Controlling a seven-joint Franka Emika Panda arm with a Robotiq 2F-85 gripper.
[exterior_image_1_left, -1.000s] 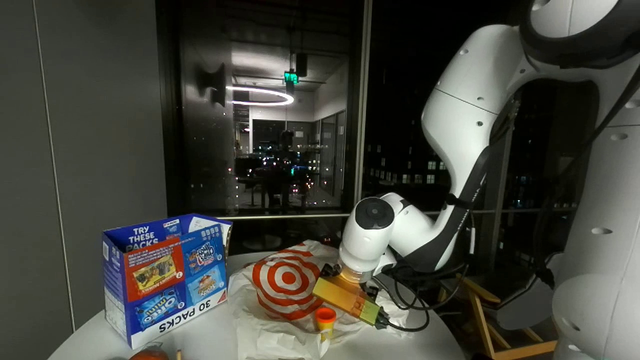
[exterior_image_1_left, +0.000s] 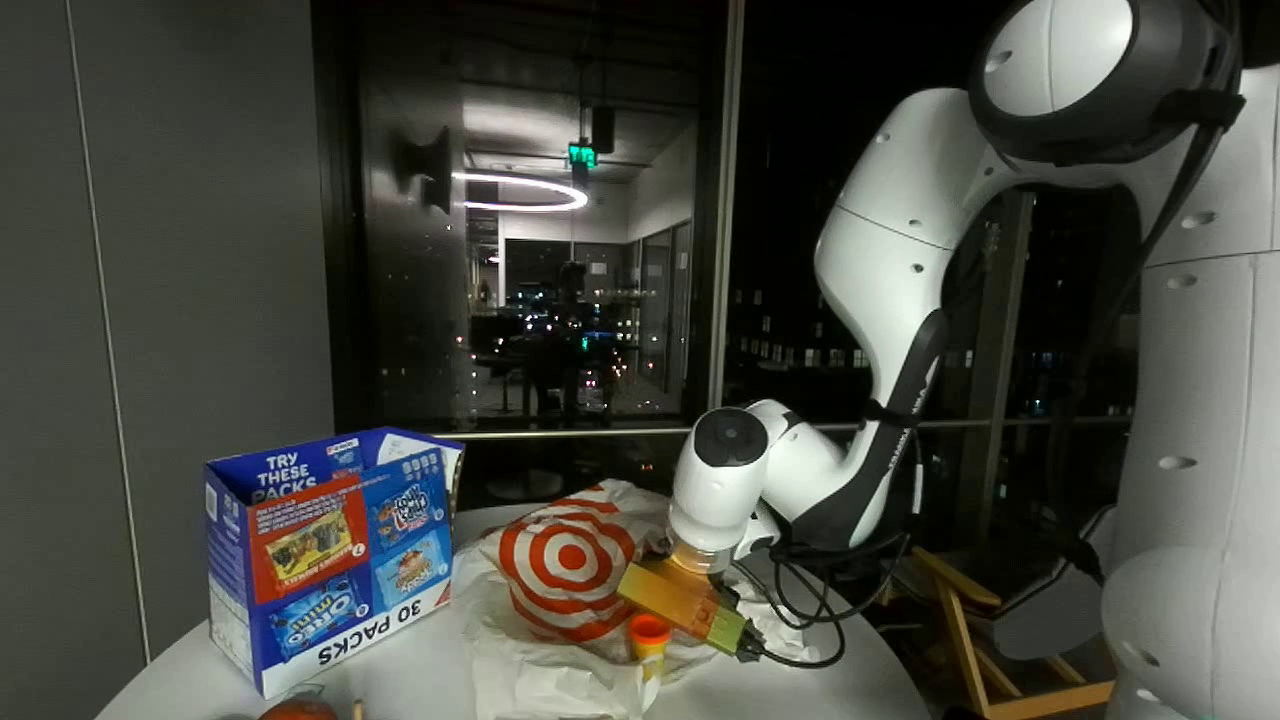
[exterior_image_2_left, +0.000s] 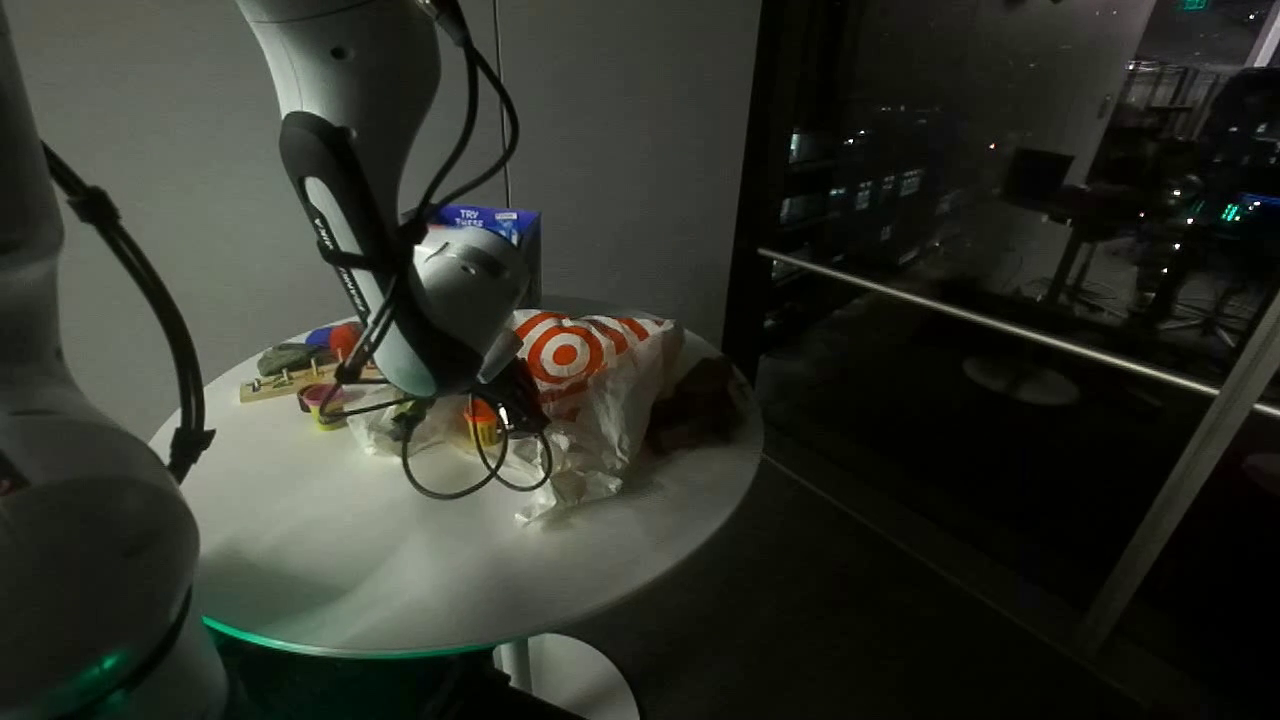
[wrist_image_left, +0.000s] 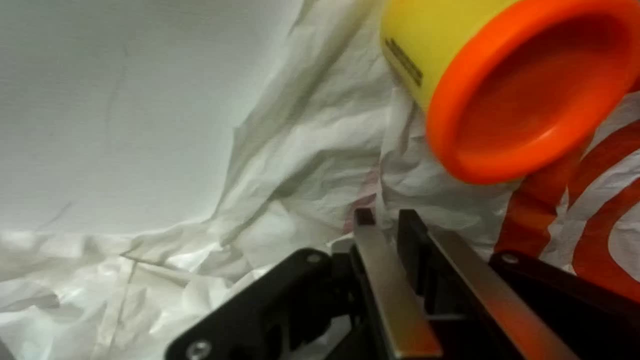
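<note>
My gripper is low over the crumpled white plastic bag (wrist_image_left: 324, 162), its two fingers narrowly apart. Only the bag's surface shows in the gap, and whether the tips touch it I cannot tell. A yellow tub with an orange lid (wrist_image_left: 534, 90) is at the upper right of the wrist view, clear of the fingers. In exterior view 1 the tub (exterior_image_1_left: 649, 642) stands before the bag (exterior_image_1_left: 570, 564), which carries red target rings. The arm's wrist hides the fingertips there. From exterior view 2, the tub (exterior_image_2_left: 482, 420) shows partly behind cables.
An open blue snack box (exterior_image_1_left: 336, 552) stands at the table's left. Another tub (exterior_image_2_left: 321, 402) and a wooden board (exterior_image_2_left: 270, 388) with coloured items lie on the far side in exterior view 2. Bare white tabletop (exterior_image_2_left: 360, 540) spreads toward the robot base.
The arm has shifted left and slightly lower in exterior view 1, bringing the wrist closer to the bag. Box and tub look unmoved.
</note>
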